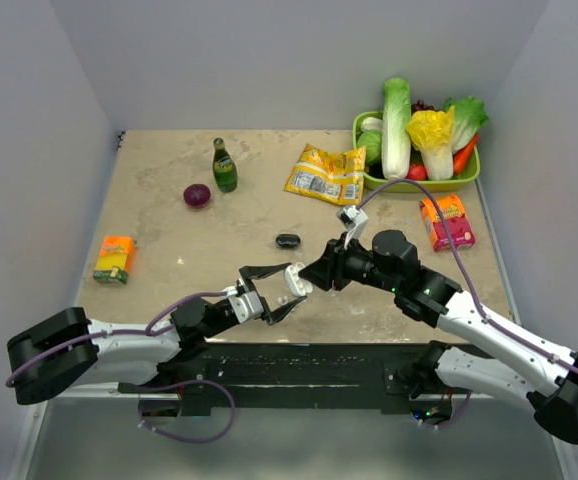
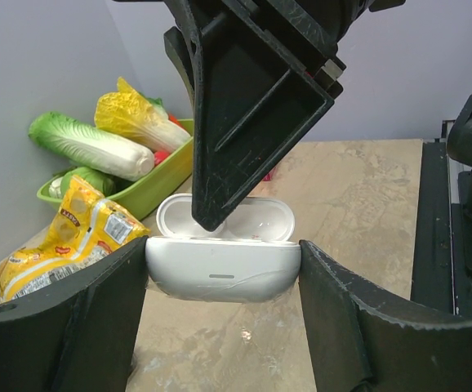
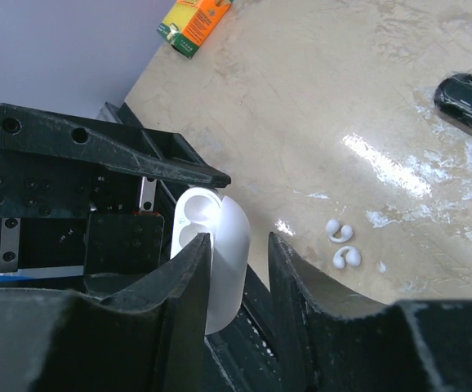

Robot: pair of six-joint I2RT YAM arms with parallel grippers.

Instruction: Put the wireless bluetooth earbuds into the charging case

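Observation:
The white charging case (image 2: 222, 269) is held upright with its lid (image 2: 267, 219) raised; my left gripper is shut on its sides. In the right wrist view, empty earbud wells (image 3: 195, 216) show in the case. My right gripper stands part open around the lid: one finger (image 3: 189, 273) overlaps the case's open side, the other finger (image 3: 289, 273) is beyond the lid's outside with a gap. Whether the near finger touches the lid I cannot tell. Two white earbuds, one earbud (image 3: 340, 231) and another earbud (image 3: 347, 257), lie on the table.
A dark oval object (image 1: 288, 241) lies behind the case. Farther back are a yellow snack bag (image 1: 327, 175), a green bottle (image 1: 225, 166) and a vegetable basket (image 1: 447, 186). An orange box (image 1: 115, 259) is at the left, a red box (image 1: 448, 222) at the right.

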